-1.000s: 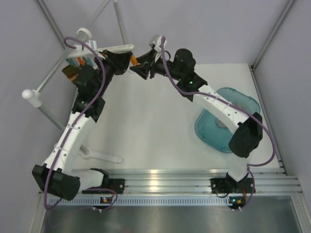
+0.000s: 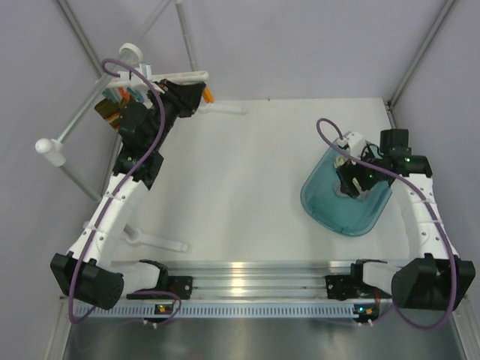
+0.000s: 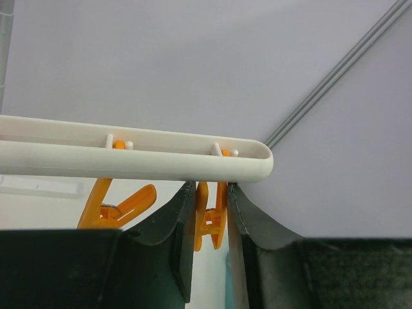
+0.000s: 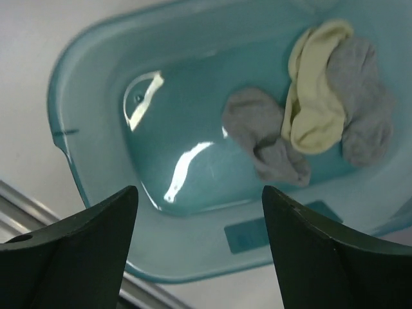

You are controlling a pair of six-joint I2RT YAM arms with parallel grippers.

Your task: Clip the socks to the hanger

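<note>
My left gripper is shut on an orange clip (image 3: pixel 201 222) that hangs under the end of the white hanger bar (image 3: pixel 141 164). No sock shows at this clip. A second orange clip (image 3: pixel 116 209) hangs farther left on the bar. Over the teal bin, my right gripper stands open, its fingers (image 4: pixel 96 235) wide apart with nothing between them. Below it in the bin lie a grey sock (image 4: pixel 264 138), a yellow one (image 4: pixel 315 96) and another grey one (image 4: pixel 367 96), the last two touching.
The teal bin (image 2: pixel 307 196) stands at the table's right. A white rack pole (image 2: pixel 82 112) holds the hanger at the left, where a brown striped cloth (image 2: pixel 107 112) hangs partly behind the arm. The middle of the table (image 2: pixel 247 180) is bare.
My right arm has swung from beside the hanger's end clip across to the right and down over the bin. The left arm has stayed still at the clip.
</note>
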